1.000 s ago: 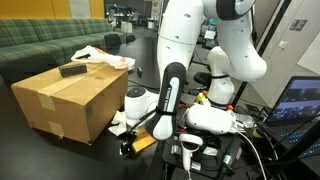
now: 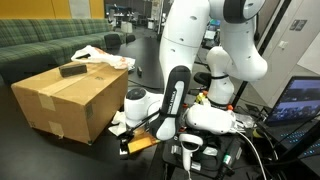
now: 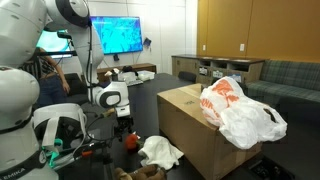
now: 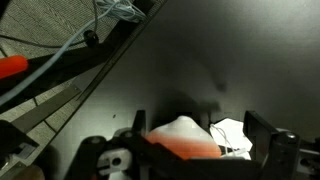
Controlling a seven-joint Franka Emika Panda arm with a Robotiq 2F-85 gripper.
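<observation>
My gripper is open, its dark fingers standing wide apart at the lower part of the wrist view. An orange item (image 4: 185,149) shows between and below them, with white cloth-like material (image 4: 182,128) along its upper side. In the first exterior view the gripper (image 2: 129,146) hangs low over the dark tabletop, beside the orange item (image 2: 143,141). From the second exterior view, the orange item (image 3: 132,143) sits close to the gripper, near a crumpled white cloth (image 3: 160,152). Whether the fingers touch anything cannot be made out.
A large cardboard box (image 2: 70,103) stands close by on the table, topped by a white bag (image 3: 243,115). A brown item (image 3: 143,173) lies at the near edge in the second exterior view. Bare dark table (image 4: 215,65) fills much of the wrist view.
The lower arm and gripper have shifted and tilted slightly; a bit more of the orange item shows beside them now. The box has stayed in place.
</observation>
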